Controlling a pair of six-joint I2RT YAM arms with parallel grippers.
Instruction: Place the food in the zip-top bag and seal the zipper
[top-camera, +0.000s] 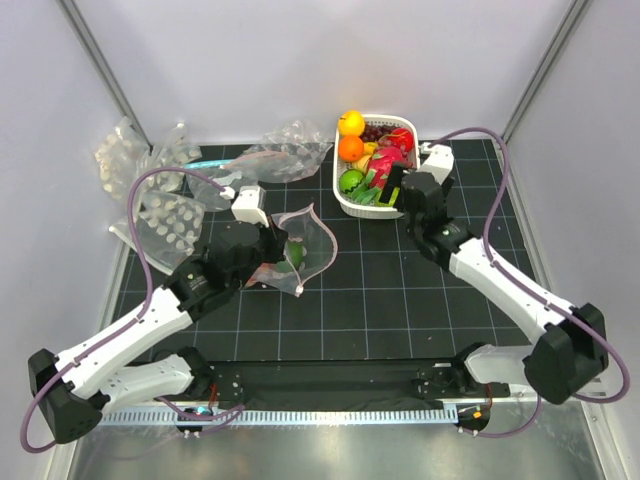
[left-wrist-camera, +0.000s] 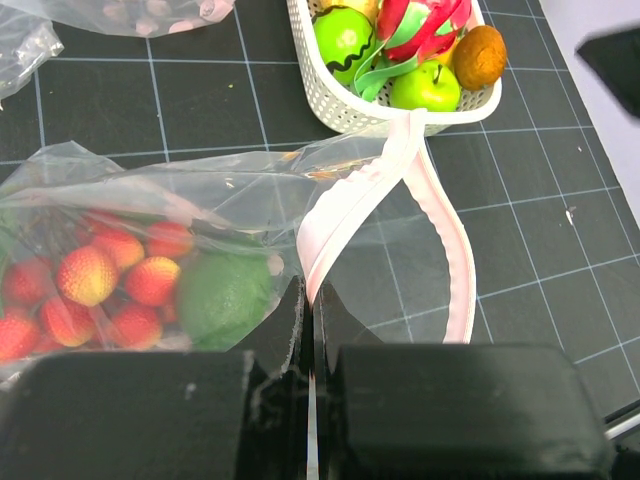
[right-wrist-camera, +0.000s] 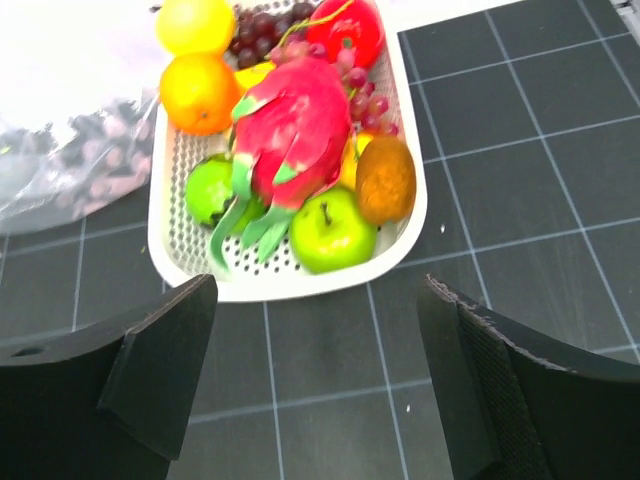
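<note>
The open zip bag holds lychees and a green item. My left gripper is shut on the pink zipper edge of that bag. My right gripper stands open over the near side of the white basket, nothing between its fingers. In the basket are a dragon fruit, green apple, brown kiwi, orange, tomato, grapes and other fruit.
Crumpled plastic bags lie along the left and back of the dark tiled mat. The mat is clear to the right of the basket and in front of it.
</note>
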